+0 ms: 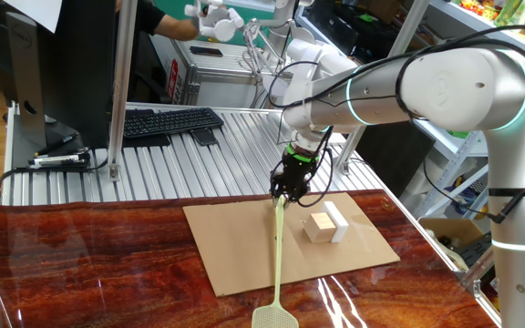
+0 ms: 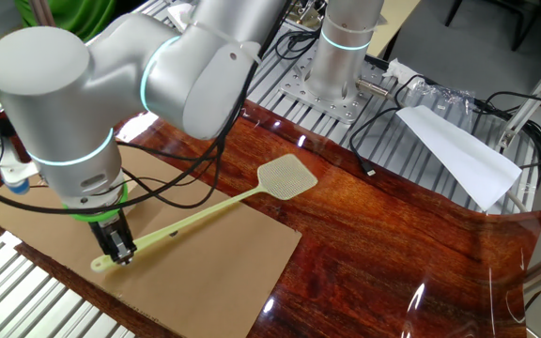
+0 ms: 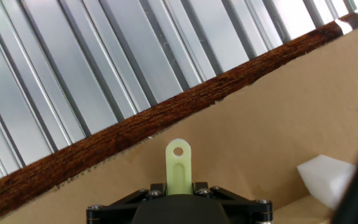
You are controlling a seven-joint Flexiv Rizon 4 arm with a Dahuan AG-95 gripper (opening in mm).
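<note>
A pale yellow-green fly swatter stretches across the cardboard, its mesh head beyond the sheet's edge over the dark wood. My gripper is shut on the swatter's handle near its end; the handle tip, with a round hole, sticks out past the black fingers. In exterior view 1 the gripper is at the cardboard's far edge, pointing down. How high the swatter hangs above the surface is hard to tell.
A wooden block and a white block stand together on the cardboard, right of the handle in exterior view 1. A keyboard lies on the ribbed metal table behind. Glossy wood at the left is clear.
</note>
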